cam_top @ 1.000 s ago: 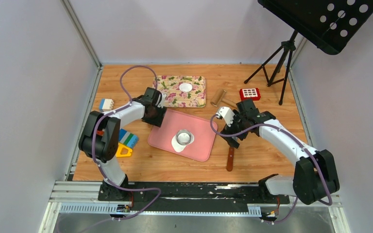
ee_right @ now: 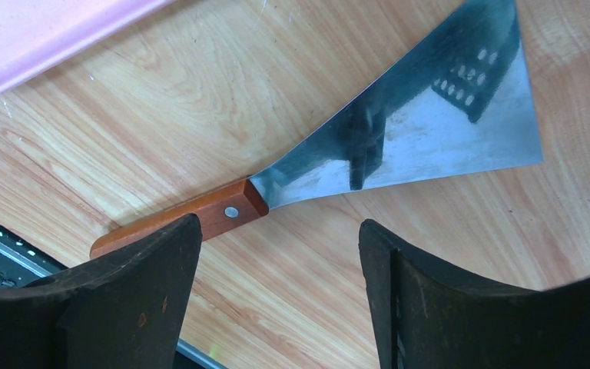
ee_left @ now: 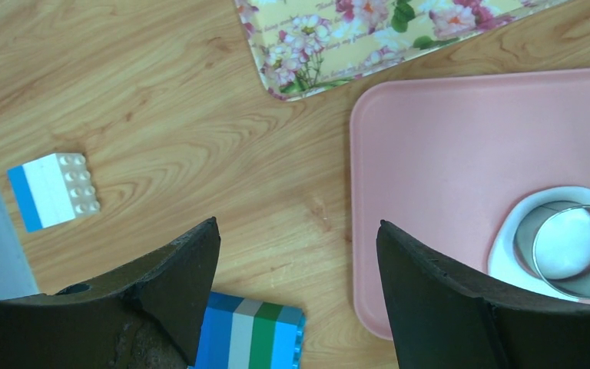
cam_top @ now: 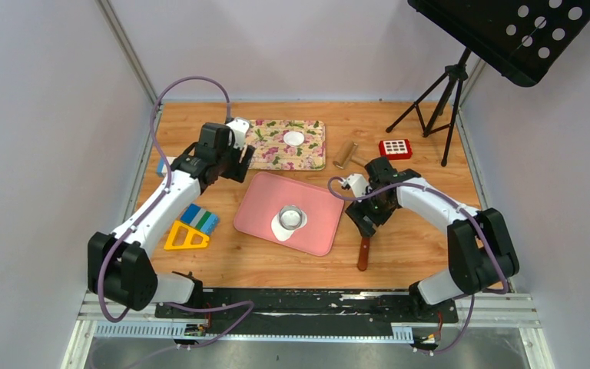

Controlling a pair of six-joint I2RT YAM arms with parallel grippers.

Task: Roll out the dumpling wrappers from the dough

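A pink tray (cam_top: 257, 215) holds flattened white dough (cam_top: 281, 231) with a metal ring cutter (cam_top: 291, 217) on it. Left of the tray's upper end, my left gripper (cam_top: 240, 163) hangs open and empty over the table. My right gripper (cam_top: 362, 221) is open above a wide metal blade (ee_right: 461, 131) with a wooden handle (ee_right: 215, 207), right of the tray; nothing is between its fingers. A floral board (cam_top: 276, 146) at the back carries a white round piece (cam_top: 293, 138), and a wooden mallet (cam_top: 346, 154) lies beside it.
Toy blocks (cam_top: 200, 219) and a yellow triangular piece (cam_top: 187, 242) lie left of the tray. A red box (cam_top: 396, 154) and a black stand (cam_top: 449, 77) are at the back right. Bare table shows along the front.
The left arm has risen and drawn back up-left from the tray's corner. The right arm has shifted slightly, its gripper now more over the blade.
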